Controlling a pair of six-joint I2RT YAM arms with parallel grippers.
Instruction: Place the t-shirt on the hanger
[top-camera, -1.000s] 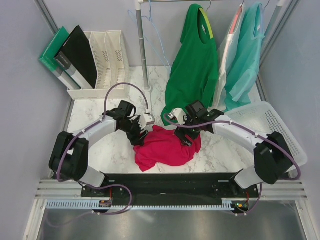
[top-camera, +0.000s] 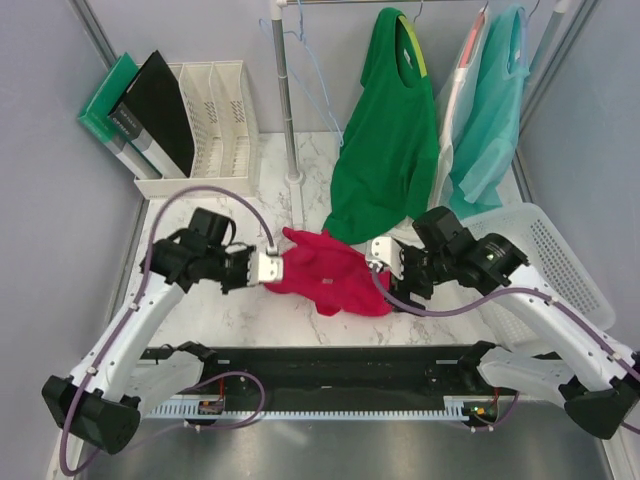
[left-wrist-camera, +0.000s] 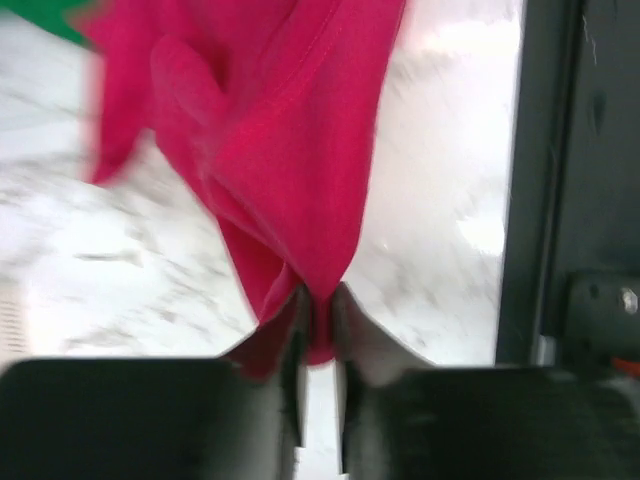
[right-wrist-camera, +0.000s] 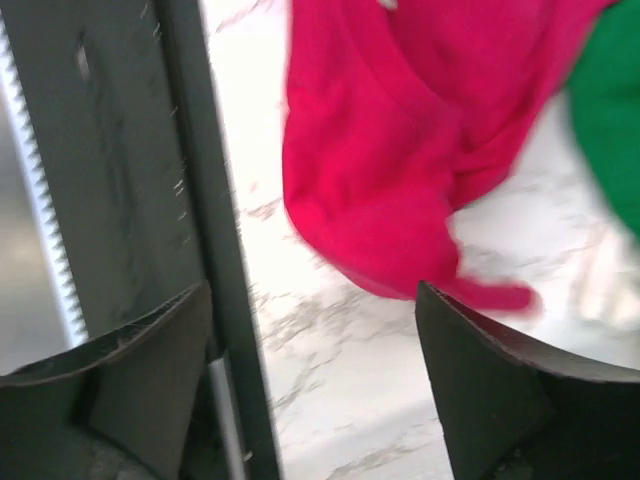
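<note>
A crumpled magenta t-shirt (top-camera: 330, 270) lies on the marble surface. My left gripper (top-camera: 265, 270) is at its left end; in the left wrist view the shirt runs to a point between the close-set, blurred fingertips (left-wrist-camera: 321, 330). My right gripper (top-camera: 395, 285) is over the shirt's right end, its fingers wide apart with nothing gripped in the right wrist view (right-wrist-camera: 310, 300). An empty blue hanger (top-camera: 320, 85) hangs on the rack.
A green shirt (top-camera: 385, 140) and plastic-covered garments hang at the back. A white basket (top-camera: 560, 260) is at the right, a file rack (top-camera: 220, 120) with binders at the back left. The front edge (top-camera: 340, 355) runs below the shirt.
Both arms have moved up and toward the front edge, the left one from lower down at the shirt's left part. The shirt's outline has shifted.
</note>
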